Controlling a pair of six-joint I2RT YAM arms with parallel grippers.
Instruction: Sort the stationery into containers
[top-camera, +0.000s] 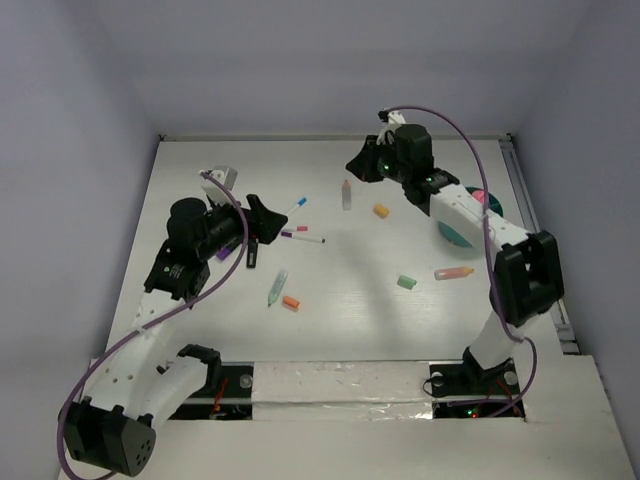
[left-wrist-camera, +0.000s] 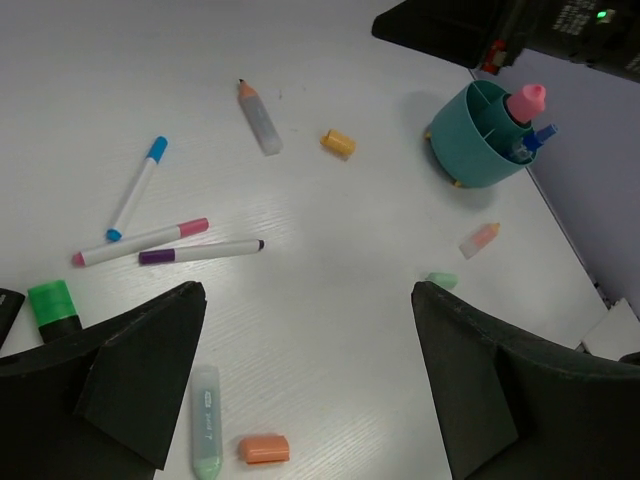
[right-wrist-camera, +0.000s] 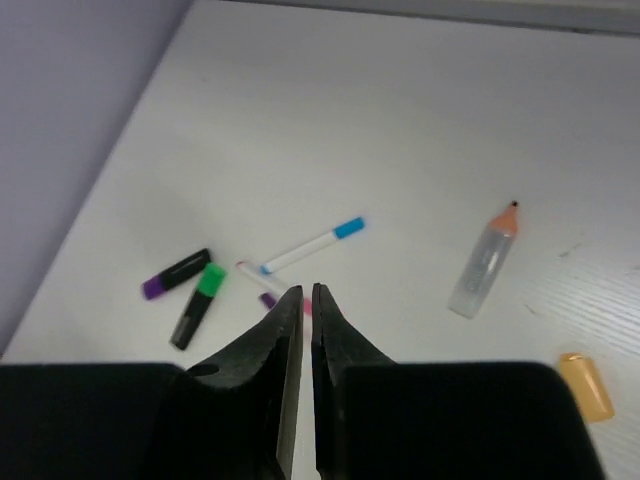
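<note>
My left gripper (top-camera: 262, 222) hangs open over the left of the table. My right gripper (top-camera: 358, 164) is raised above the back centre, its fingertips close together with nothing visible between them. A clear orange-tipped pencil-shaped item (right-wrist-camera: 482, 265) lies below it, near a yellow cap (right-wrist-camera: 585, 385). Several markers (left-wrist-camera: 210, 250), a clear tube (left-wrist-camera: 206, 420), an orange cap (left-wrist-camera: 263, 448), a green cap (top-camera: 407, 282) and a pink item (top-camera: 453, 273) lie loose. The teal container (left-wrist-camera: 462, 145) at the right holds pink and blue items.
Walls and a rail (top-camera: 260, 137) bound the table at back and sides. The middle front of the table (top-camera: 350, 310) is clear. The right arm partly covers the teal container in the top view.
</note>
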